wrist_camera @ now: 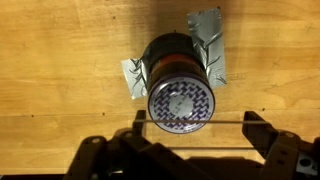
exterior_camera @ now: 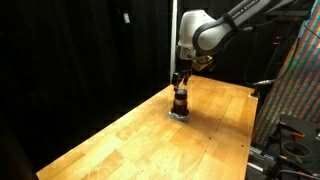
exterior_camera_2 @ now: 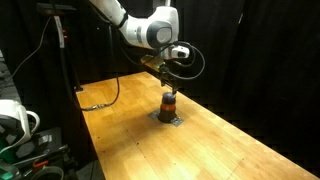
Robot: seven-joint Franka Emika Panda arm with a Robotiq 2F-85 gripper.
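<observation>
A dark upright cylinder (wrist_camera: 175, 72) with orange-brown bands stands on the wooden table, its patterned pale top (wrist_camera: 181, 102) facing the wrist camera. Silver tape (wrist_camera: 207, 45) lies beneath and around its base. Just above the cylinder, seen as a dark banded shape (exterior_camera_2: 168, 107) in exterior view 2, hangs my gripper (exterior_camera: 181, 83). Its fingers (wrist_camera: 130, 143) are wide apart, one to each side of the top in the wrist view. Thin pale lines (wrist_camera: 230, 122) cross between them like a stretched band. Whether this band touches the cylinder, I cannot tell.
Bare wooden table (exterior_camera: 120, 143) surrounds the cylinder, with broad free room. A black curtain (exterior_camera: 90, 60) hangs behind. At the table's near right in exterior view 1 stand dark equipment and cables (exterior_camera: 295, 148).
</observation>
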